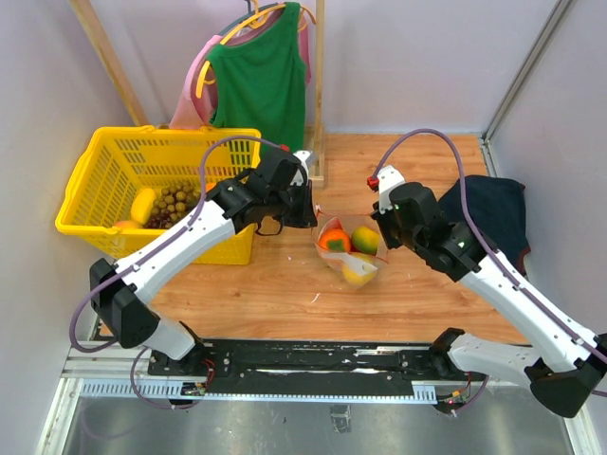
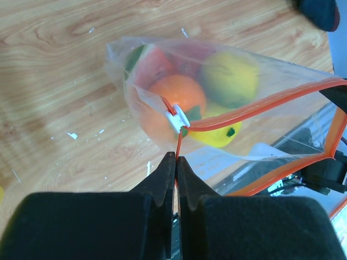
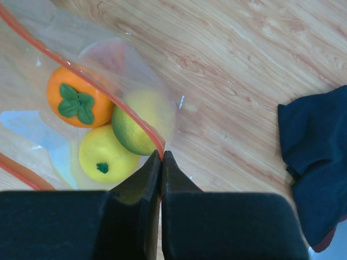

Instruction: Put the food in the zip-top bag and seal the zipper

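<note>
Between my two arms a clear zip top bag (image 1: 329,263) with a red-orange rim holds several fruits. Inside are an orange persimmon (image 3: 79,97), a green-yellow fruit (image 3: 129,130), a yellow fruit (image 3: 105,154) and, blurred through the film, a pinkish one (image 2: 154,67). My left gripper is shut on the red-orange rim, just beside the white zipper slider (image 2: 178,118). On the opposite side my right gripper is shut on the bag's rim. The mouth gapes between them, its near edge (image 2: 276,173) hanging loose.
A yellow basket (image 1: 90,204) with grapes and other fruit stands at the left. Dark cloth (image 1: 493,213) lies at the right. Clothes (image 1: 261,81) hang on a rack behind. Bare wooden table (image 1: 285,318) lies in front of the bag.
</note>
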